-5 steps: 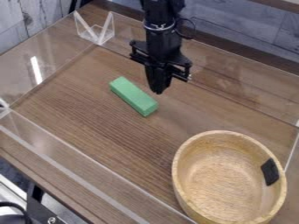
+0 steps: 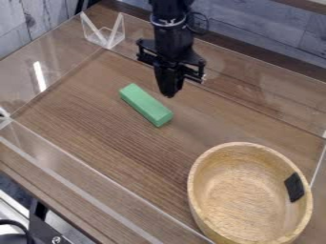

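My black gripper [image 2: 171,72] hangs from the arm at the upper middle, above and a little behind a green block [image 2: 147,104] that lies on the wooden table [image 2: 90,143]. The gripper looks shut, with nothing visible between its fingers.
A large round pale wooden bowl [image 2: 249,201] with a black patch on its rim fills the lower right. Clear plastic brackets stand at the top left and left edges. The table's middle and left are mostly clear.
My gripper has shifted very slightly; the green block and the bowl have not moved.
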